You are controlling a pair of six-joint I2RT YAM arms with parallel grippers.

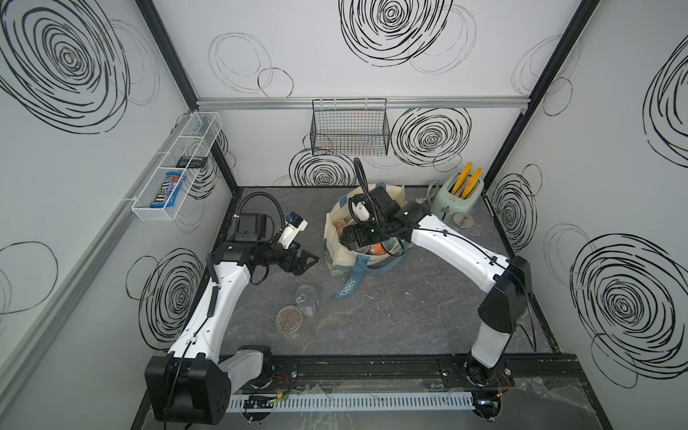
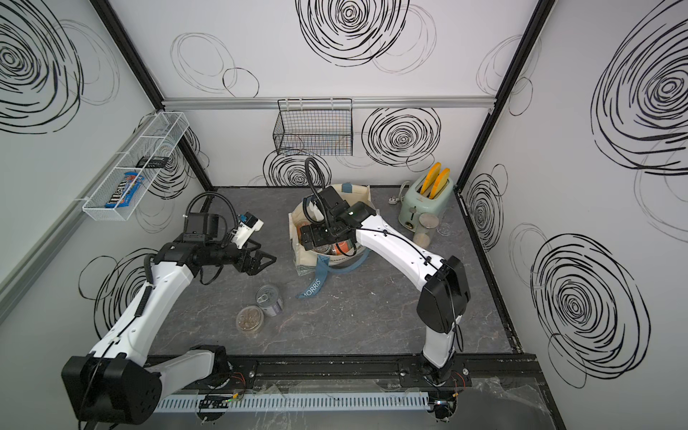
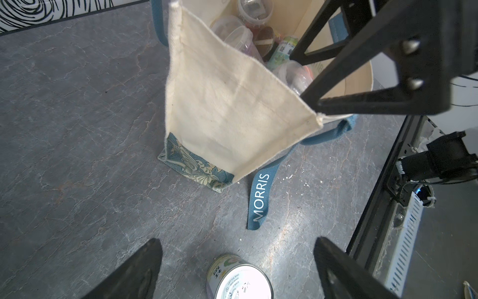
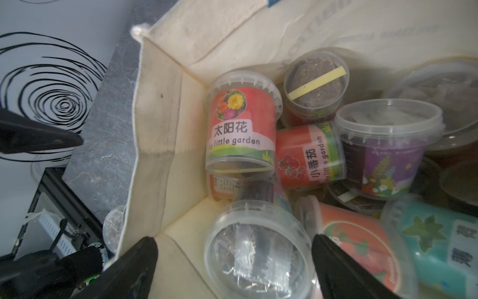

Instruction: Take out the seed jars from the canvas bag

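The canvas bag [image 3: 224, 104] stands at back centre, full of seed jars: a red-labelled jar [image 4: 240, 129] lying on others, a tomato jar [image 4: 308, 154], a purple jar [image 4: 383, 159], a clear-ended jar [image 4: 256, 256], a teal jar [image 4: 433, 244] and several more. My right gripper hangs open inside or just over the bag, its fingertips around the clear-ended jar at the bottom of its wrist view; contact cannot be told. My left gripper [image 1: 304, 261] is open in the air just left of the bag, nothing between its fingers.
A can [image 1: 306, 301] and a round clear container [image 1: 288, 317] sit on the front-left table. A green toaster [image 2: 419, 211] with clear jars [image 2: 426, 229] beside it is at back right. Wire baskets hang on the walls. The front middle table [image 1: 401, 315] is clear.
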